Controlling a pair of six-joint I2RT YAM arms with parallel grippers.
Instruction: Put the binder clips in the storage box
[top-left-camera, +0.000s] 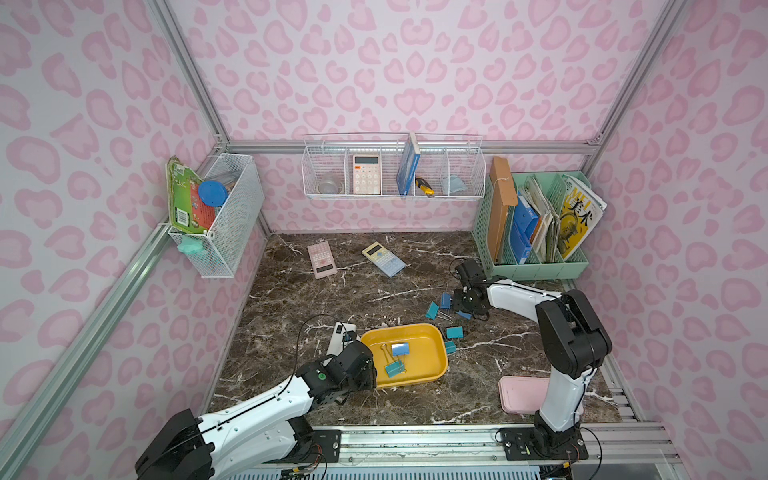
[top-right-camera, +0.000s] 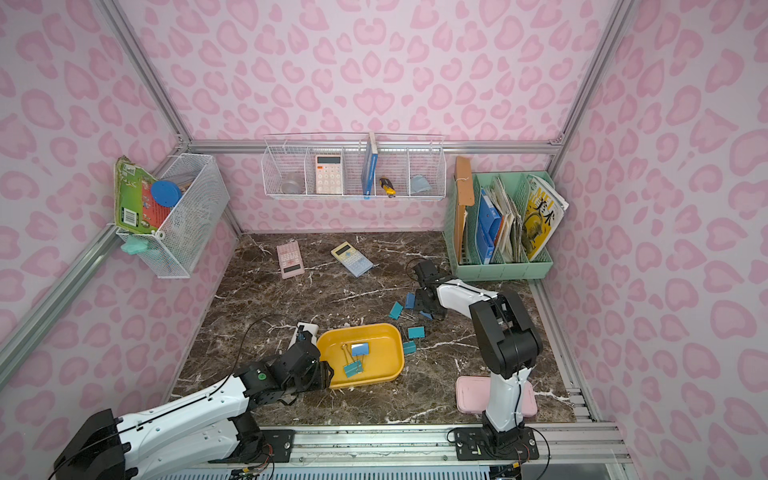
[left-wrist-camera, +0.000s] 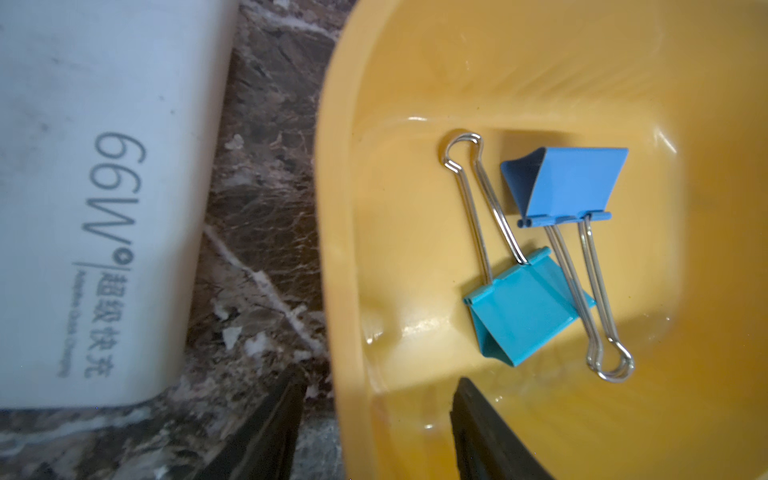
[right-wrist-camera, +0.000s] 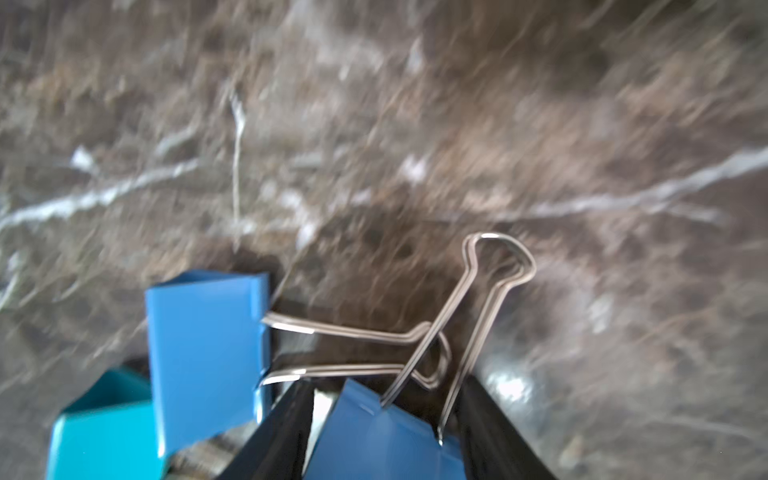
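Observation:
The yellow storage box (top-left-camera: 438, 369) holds a light blue binder clip (left-wrist-camera: 580, 180) and a teal one (left-wrist-camera: 524, 308). My left gripper has its fingers on either side of the box's left wall, shut on it. On the table to the right, my right gripper is part open over a blue binder clip (right-wrist-camera: 372, 444). That clip's body lies between the fingers, its wire handles pointing forward past them. Left of it lie another blue clip (right-wrist-camera: 209, 352) and a teal clip (right-wrist-camera: 104, 436). Nearer the box are two more teal clips, one of them (top-left-camera: 454, 332) lying flat.
A white power bank (left-wrist-camera: 96, 200) lies left of the box, close to the left gripper. Two calculators (top-left-camera: 322, 259) sit at the back. The green file rack (top-left-camera: 532, 270) stands behind the right arm, and a pink case (top-left-camera: 524, 394) lies front right.

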